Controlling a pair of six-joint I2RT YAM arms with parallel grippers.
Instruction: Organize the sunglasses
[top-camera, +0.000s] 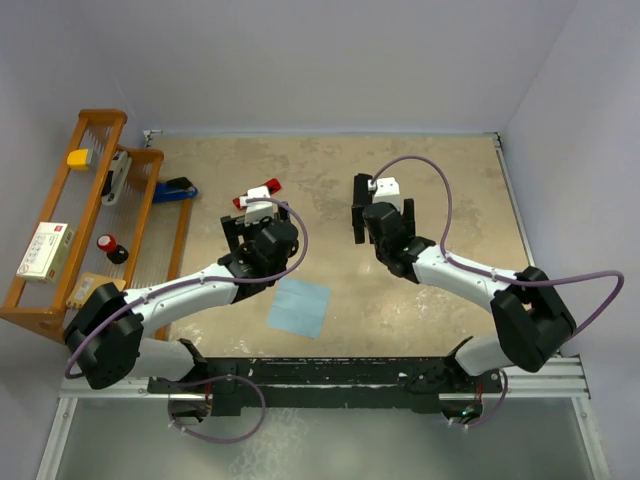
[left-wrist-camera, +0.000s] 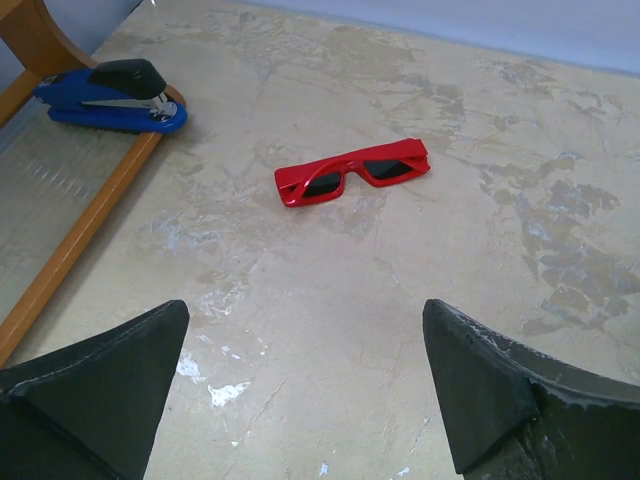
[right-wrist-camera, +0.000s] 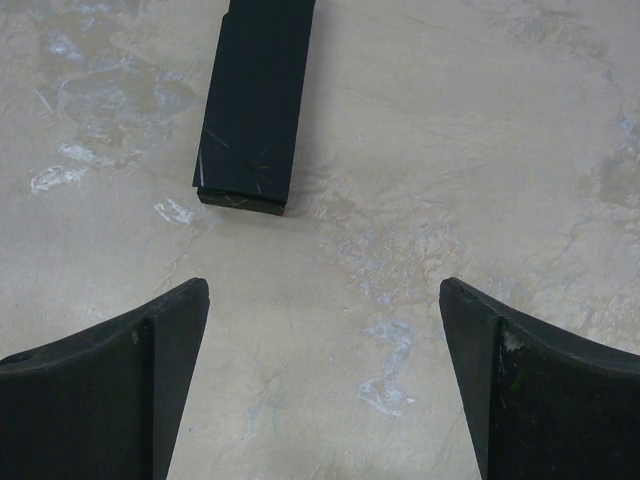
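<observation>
Red sunglasses (left-wrist-camera: 352, 171) with dark lenses lie folded on the table, ahead of my left gripper. That gripper is open and empty, its fingers wide apart over bare tabletop. In the top view the arm partly covers the red sunglasses (top-camera: 272, 186). A long black box (right-wrist-camera: 256, 105), which looks like a case, lies flat ahead of my right gripper. The right gripper also stands open with only tabletop between its fingers. From above, the black box (top-camera: 362, 188) shows beside the right arm, partly hidden by it.
A light blue cloth (top-camera: 299, 307) lies flat near the front. On the left, a wooden shelf rack (top-camera: 148, 156) carries a blue stapler (top-camera: 176, 190), a cream box (top-camera: 45, 251) and other small items. The table's right side is clear.
</observation>
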